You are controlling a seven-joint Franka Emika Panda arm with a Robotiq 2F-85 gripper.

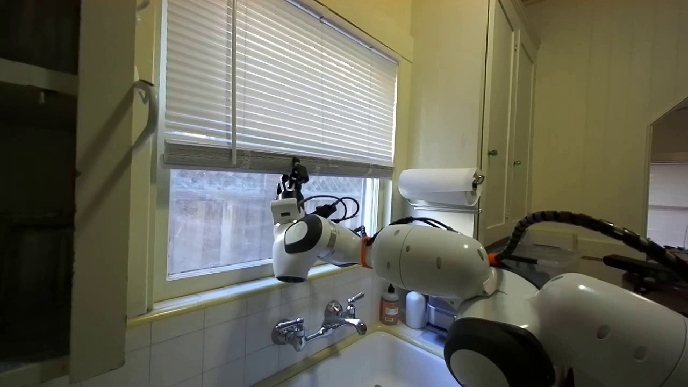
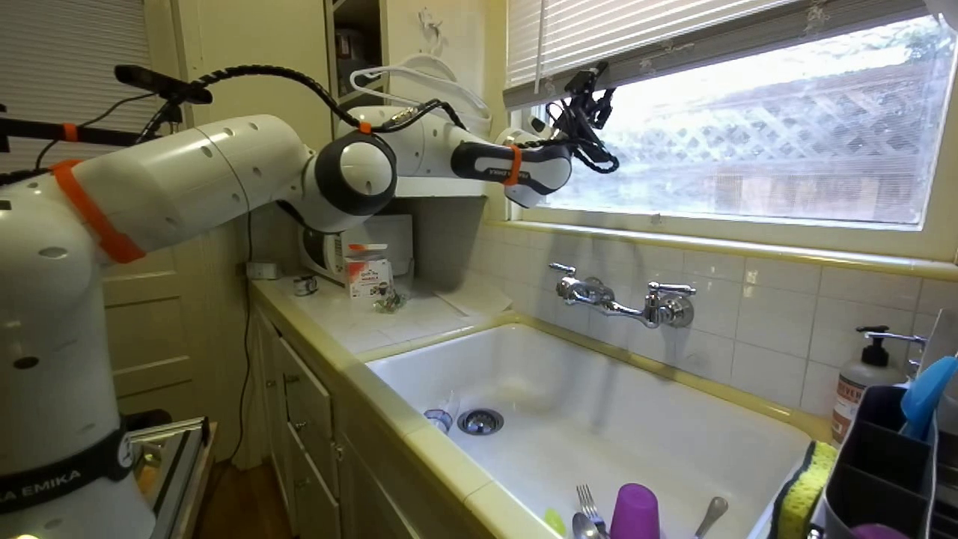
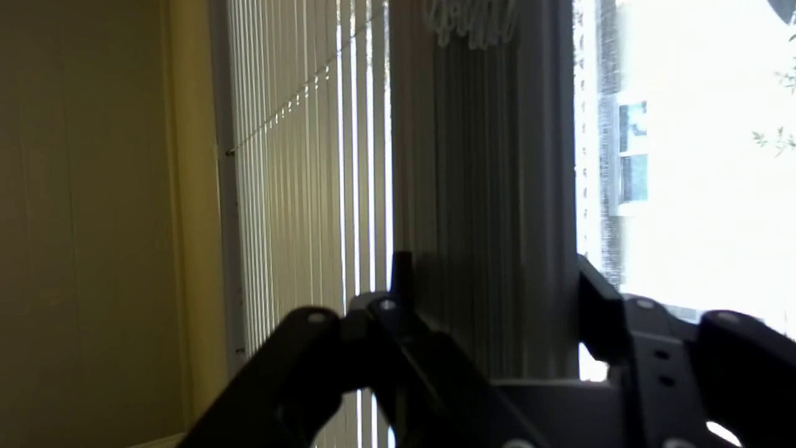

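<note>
A white slatted blind (image 1: 290,90) covers the upper window, its grey bundle of stacked slats and bottom rail (image 1: 213,158) hanging across the glass. My gripper (image 1: 289,175) is at this lower edge, pointing up. In the wrist view the gripper has its dark fingers apart, one on each side of the stacked slats (image 3: 481,201). The left finger (image 3: 401,277) overlaps the room side of the bundle, and the right one lies by its window-side edge. Whether both touch it is hard to tell. Exterior view 2 shows the gripper (image 2: 593,100) under the blind from the other side.
Below the window are a wall faucet (image 1: 322,329) and a white sink (image 2: 557,377) holding a purple cup (image 2: 635,512) and cutlery. A paper towel roll (image 1: 439,186) hangs to the right. An open cabinet door (image 1: 103,193) stands at the left.
</note>
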